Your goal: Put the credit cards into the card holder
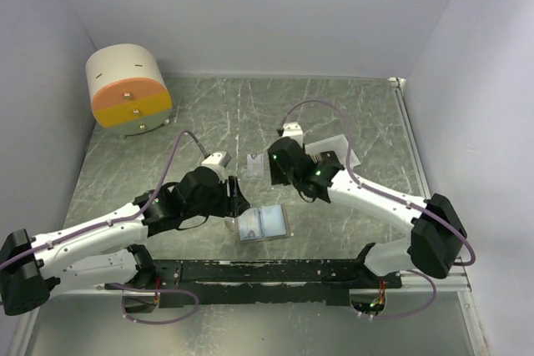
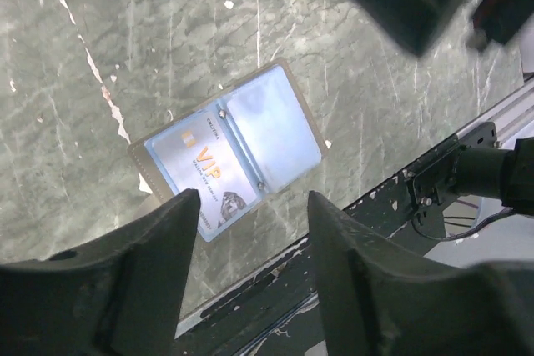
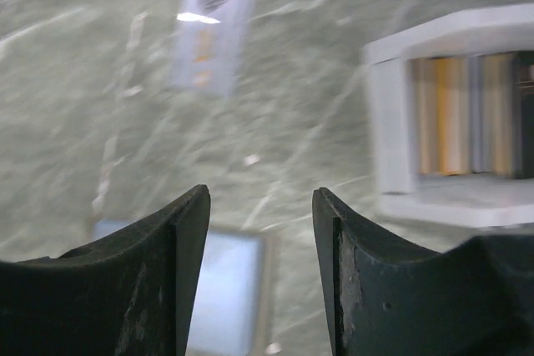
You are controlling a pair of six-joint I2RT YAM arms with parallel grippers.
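An open card holder (image 2: 279, 127) lies near the front edge, a VIP card (image 2: 200, 168) in its left pocket and the right pocket light blue. My left gripper hangs over it, fingers spread apart with nothing seen between them. Another card (image 3: 209, 39) lies flat on the mat behind the holder. My right gripper is raised right of that card, above the area between holder and white box, fingers open and empty.
A white box (image 3: 390, 122) holding a row of cards stands at the right. A rounded cabinet (image 1: 125, 81) with coloured drawers stands back left. The mat's middle-left is clear.
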